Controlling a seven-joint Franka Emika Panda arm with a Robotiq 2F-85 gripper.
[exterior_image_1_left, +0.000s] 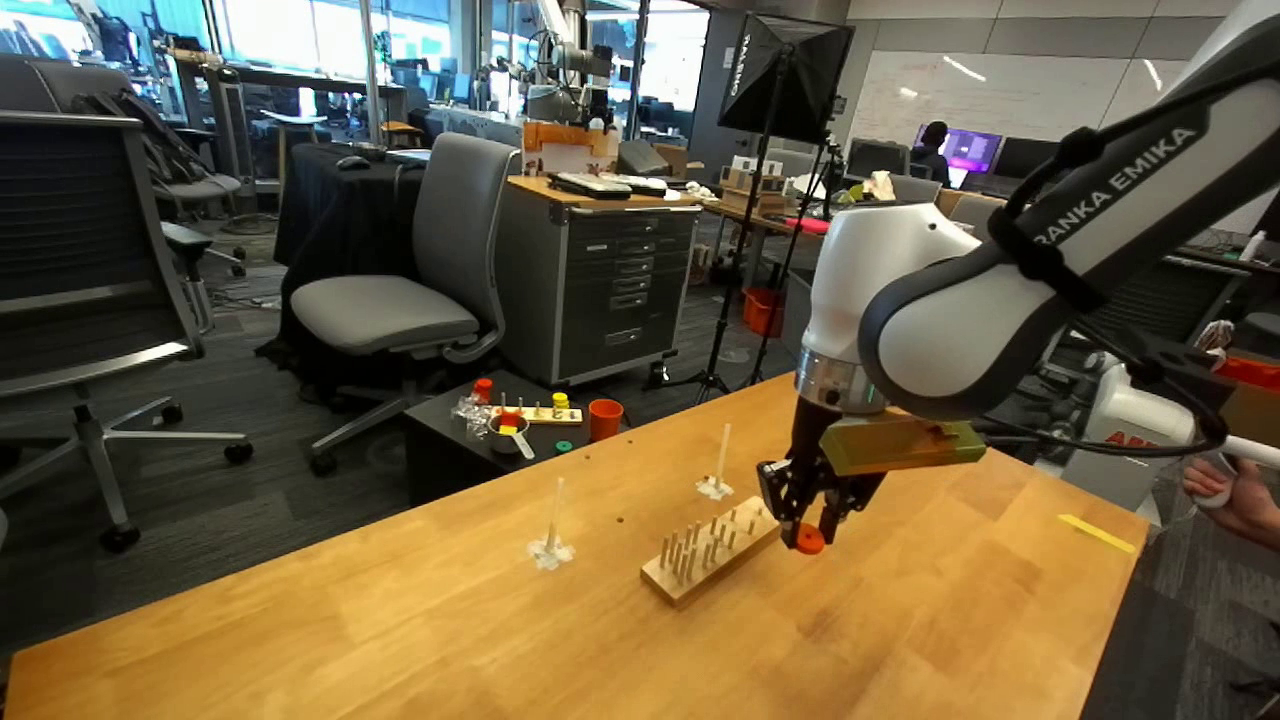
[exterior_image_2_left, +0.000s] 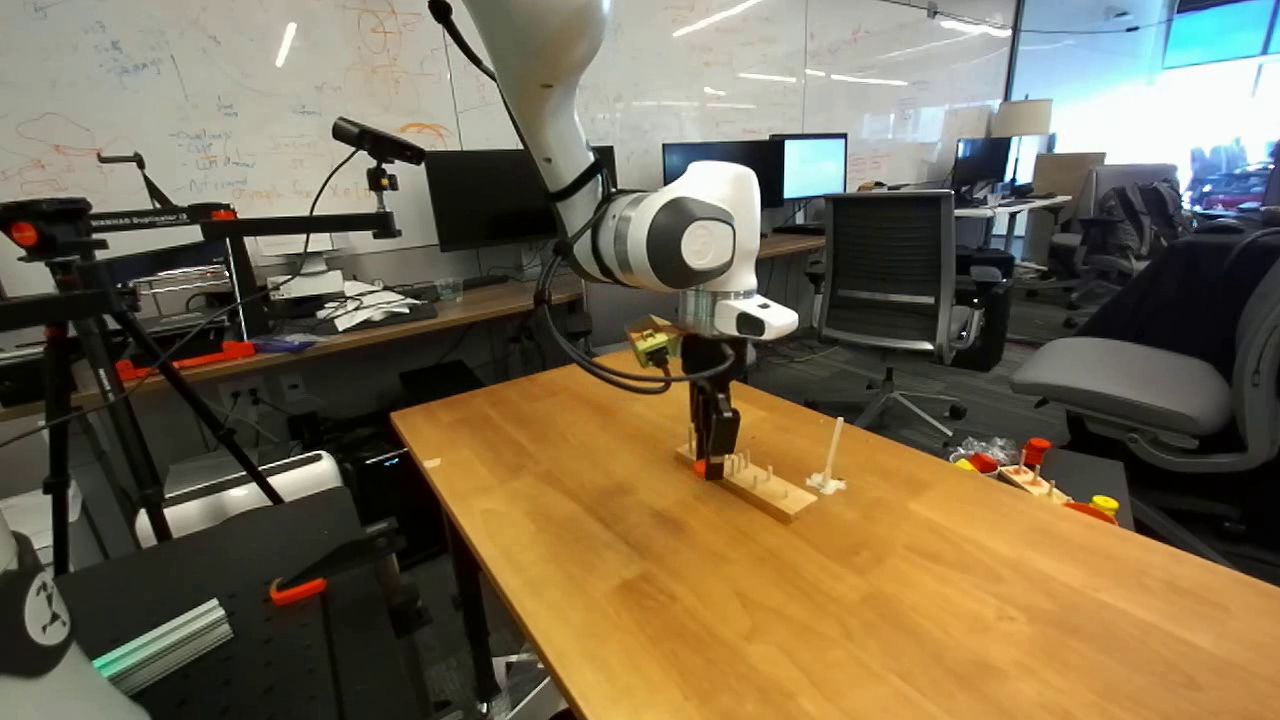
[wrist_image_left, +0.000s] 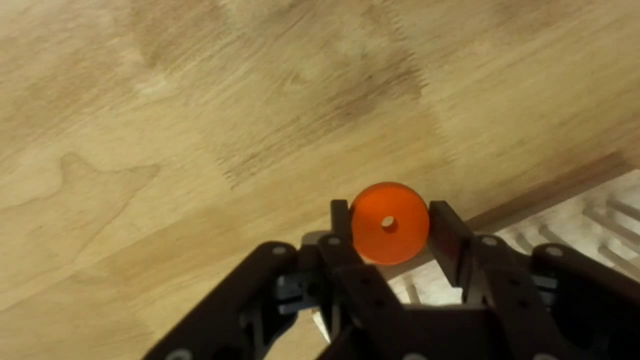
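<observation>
An orange disc (wrist_image_left: 372, 240) with a small centre hole sits between the fingertips of my gripper, which touch it on both sides in the wrist view. In exterior view 1 the disc (exterior_image_1_left: 811, 542) hangs low at the tips of the gripper (exterior_image_1_left: 813, 530), near the right end of a wooden peg board (exterior_image_1_left: 690, 586). Several upright pegs stand on that board, and no disc shows on them. From the other side, in exterior view 2, a finger (exterior_image_2_left: 717, 434) covers most of the disc (exterior_image_2_left: 701, 469) and part of the peg board (exterior_image_2_left: 780, 498).
Two thin white posts, one on the left (exterior_image_1_left: 554, 516) and one farther back (exterior_image_1_left: 722, 456), rise from the table behind the board. A dark side table holds an orange cup (exterior_image_1_left: 606, 419). The front and left of the wooden table (exterior_image_1_left: 360, 636) are otherwise bare.
</observation>
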